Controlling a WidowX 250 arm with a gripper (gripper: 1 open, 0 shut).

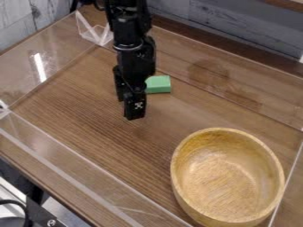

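My black gripper (134,99) is low over the wooden table (83,142), a little left of centre, with its arm reaching down from the top. A green block (159,84) lies just behind it to the right, partly hidden by the arm. The gripper's fingers look apart, and I see nothing clearly between them.
A large yellow bowl (226,177) sits at the front right. A clear plastic item is at the top left. The middle and left of the table are otherwise clear, with edges along the left and back.
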